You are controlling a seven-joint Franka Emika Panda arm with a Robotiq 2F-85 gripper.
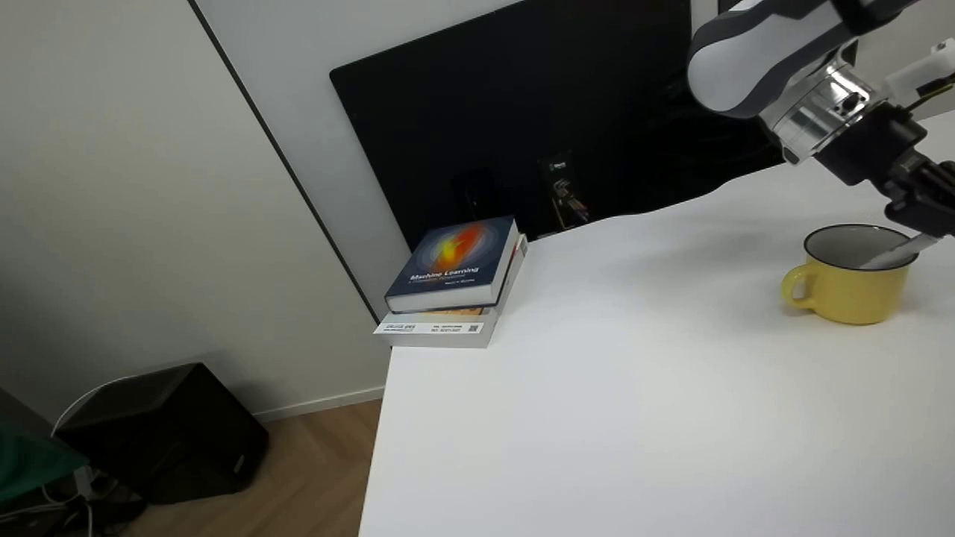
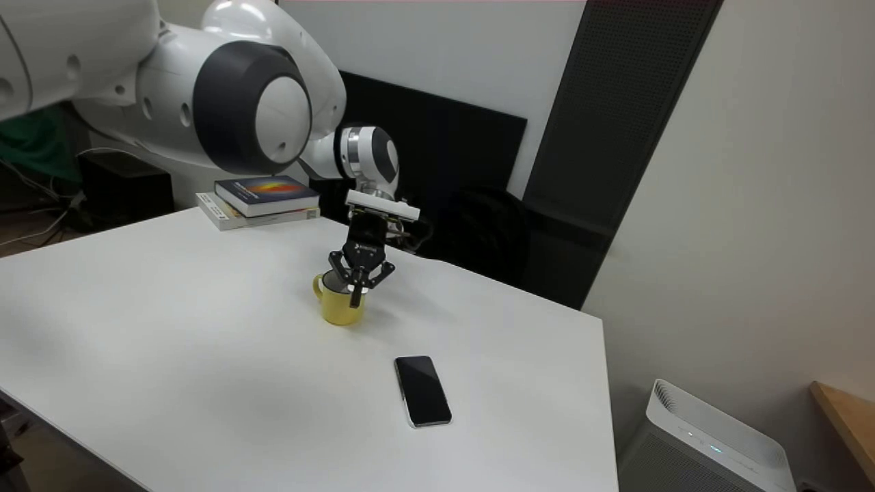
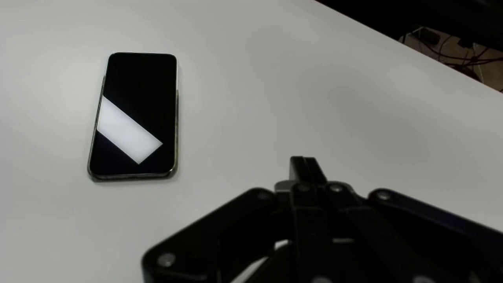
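A yellow mug (image 1: 855, 291) with a dark rim stands upright on the white table, its handle to the left in exterior view 1. A pale, slim object (image 1: 897, 251), perhaps a spoon handle, leans out over the mug's right rim. My gripper (image 2: 357, 302) overlaps the mug (image 2: 338, 309) in exterior view 2; contact cannot be judged. In the wrist view the fingertips of my gripper meet, with nothing visible between them. A black phone (image 3: 139, 85) lies flat on the table, apart from the gripper and to its left in that view.
Two stacked books (image 1: 456, 268) sit at the table's far corner. A dark panel (image 1: 537, 107) stands behind the table's rear edge. The tabletop (image 2: 205, 328) is bare in front of and around the mug and phone (image 2: 422, 391). A white appliance (image 2: 714, 443) stands beyond the table's right side.
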